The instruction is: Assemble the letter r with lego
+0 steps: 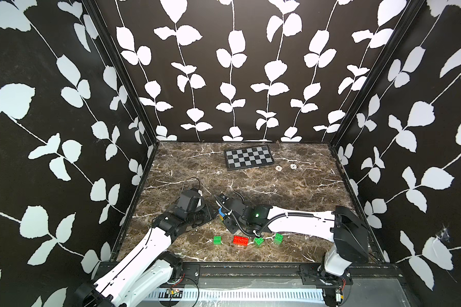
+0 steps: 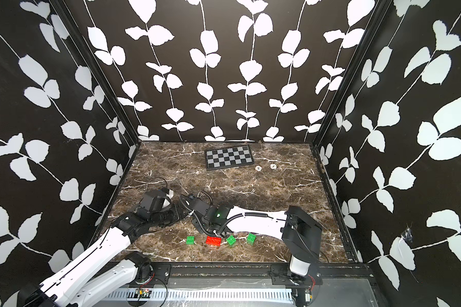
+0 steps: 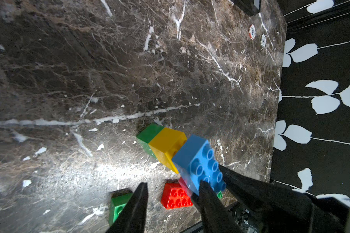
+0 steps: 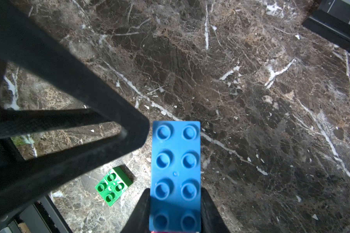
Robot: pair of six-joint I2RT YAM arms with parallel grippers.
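Observation:
My right gripper is shut on a blue brick [image 4: 175,159] with several studs. In the left wrist view, that blue brick [image 3: 196,159] forms a row with a yellow brick [image 3: 168,145] and a green brick [image 3: 149,136]. A sliver of pinkish red shows under the blue one. My left gripper is partly open, nothing between its fingers, with the blue brick just beyond its right fingertip. In the right wrist view a black left finger [image 4: 132,128] reaches close to the blue brick's left edge; whether they touch, I cannot tell.
Along the front lie a loose green brick [image 1: 217,240], a red brick [image 1: 240,240] and two more green bricks [image 1: 278,238]. A checkered board [image 1: 249,157] and two small chips [image 1: 293,166] are at the back. Open table lies behind the arms.

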